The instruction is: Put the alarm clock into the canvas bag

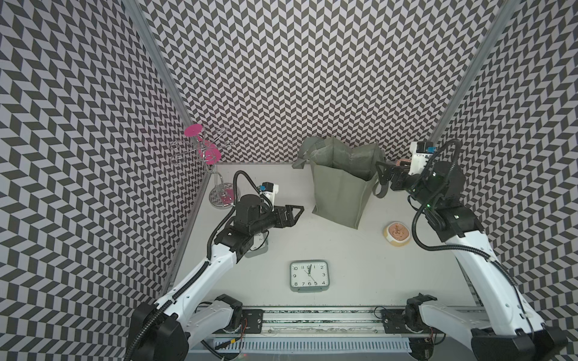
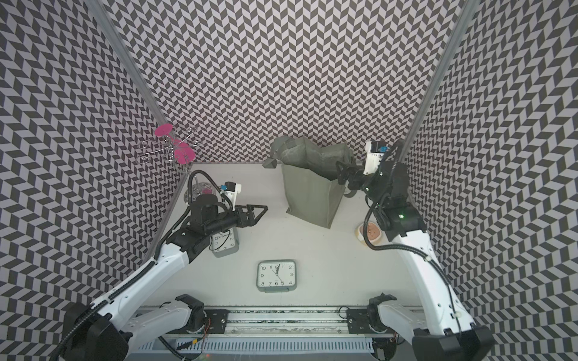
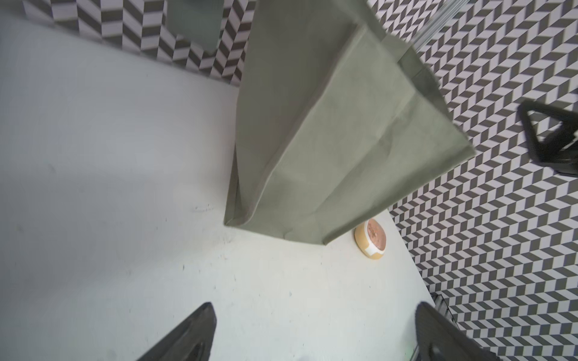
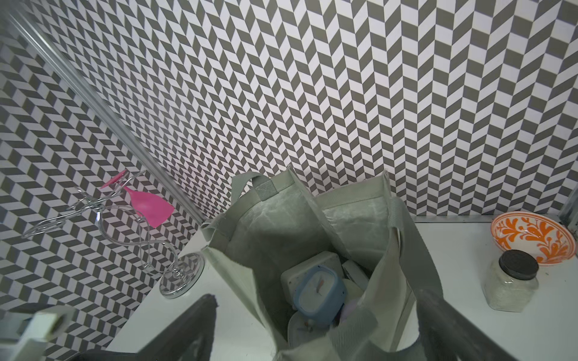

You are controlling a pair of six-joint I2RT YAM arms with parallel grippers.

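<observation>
The olive canvas bag (image 1: pixel 337 192) stands open at the back; in the right wrist view a blue clock (image 4: pixel 320 293) and other items lie inside it. A square clock (image 1: pixel 309 275) lies at the front middle. A second clock (image 2: pixel 225 244) lies on the left, partly hidden by the left arm. My left gripper (image 1: pixel 291 214) is open and empty, over the table left of the bag's front. My right gripper (image 1: pixel 386 173) is open at the bag's upper right edge, with nothing seen held.
A chrome stand with pink pieces (image 1: pixel 209 152) stands back left. An oval container (image 1: pixel 397 233) lies right. A jar (image 4: pixel 510 282) and orange-patterned bowl (image 4: pixel 533 236) are at the back right. The table (image 1: pixel 355 264) is clear at the centre.
</observation>
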